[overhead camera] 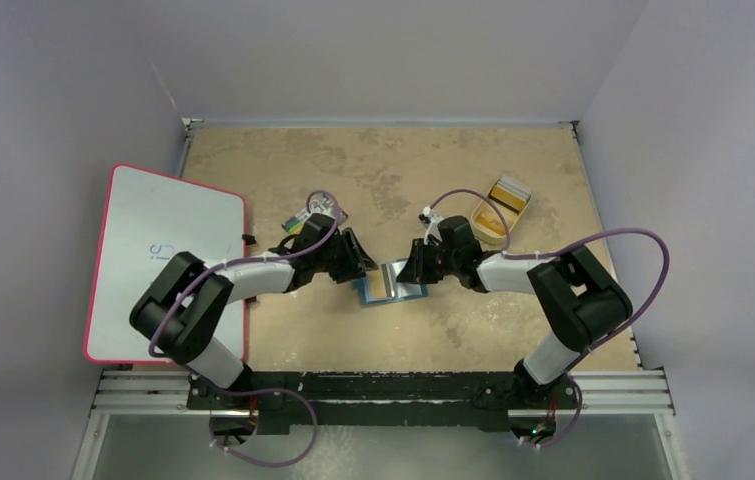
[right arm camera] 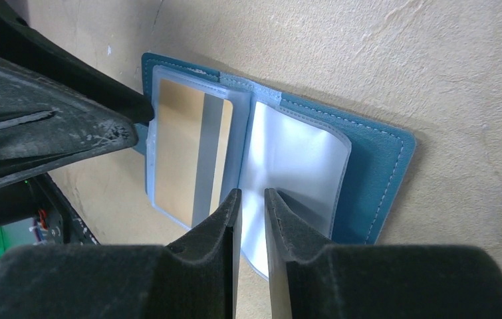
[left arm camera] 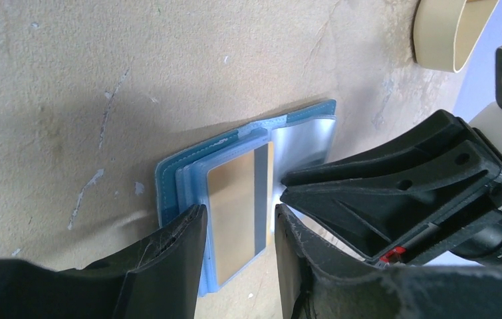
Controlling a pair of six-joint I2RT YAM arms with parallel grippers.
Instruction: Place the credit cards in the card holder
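Note:
A blue card holder lies opened flat at the middle of the table. A gold card with a dark stripe sits in the holder's left-hand sleeve. The right-hand side has a pale, shiny clear sleeve, its edge curling up. My left gripper is part open over the gold card's side, its fingers apart and no grasp showing. Over the clear sleeve my right gripper stands narrowly open; whether its tips touch the plastic, I cannot tell.
A round-ended tan box with gold and grey contents stands at the back right. Colourful cards lie behind my left arm. A whiteboard covers the left side. Both grippers are close together over the holder; the front table is clear.

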